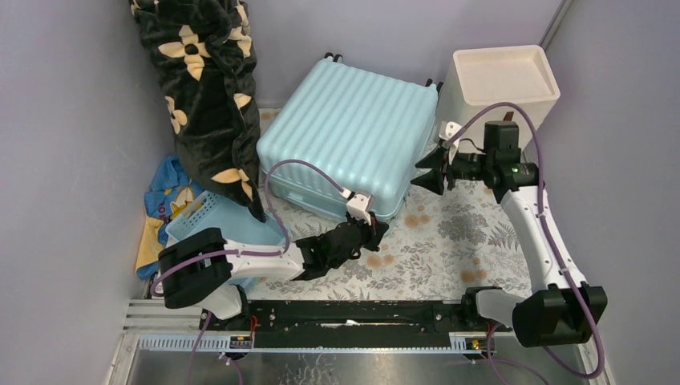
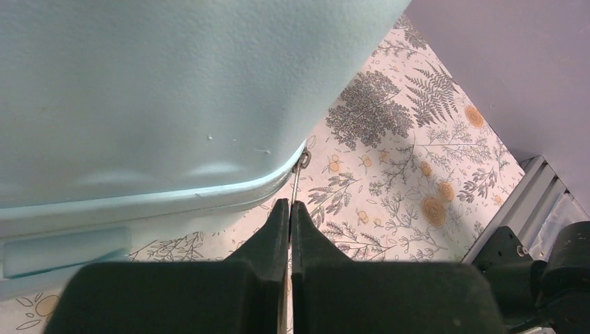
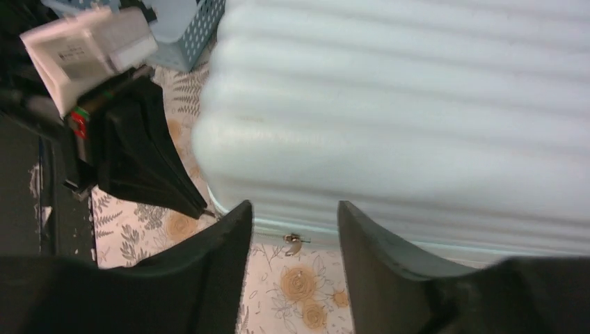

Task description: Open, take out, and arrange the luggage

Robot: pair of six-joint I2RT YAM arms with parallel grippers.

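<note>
A pale turquoise ribbed suitcase [image 1: 345,128] lies closed on the floral floor. My left gripper is shut at its near right corner, on a thin metal zipper pull [image 2: 300,163] whose tip runs between the fingertips. My right gripper is open beside the suitcase's right side, with another zipper pull [image 3: 295,242] seen below and between its fingers, apart from them.
A white drawer unit [image 1: 501,76] stands at the back right. A dark flowered blanket [image 1: 196,96] and a blue basket [image 1: 232,220] crowd the left side. Bare floor [image 1: 473,241] lies at the right.
</note>
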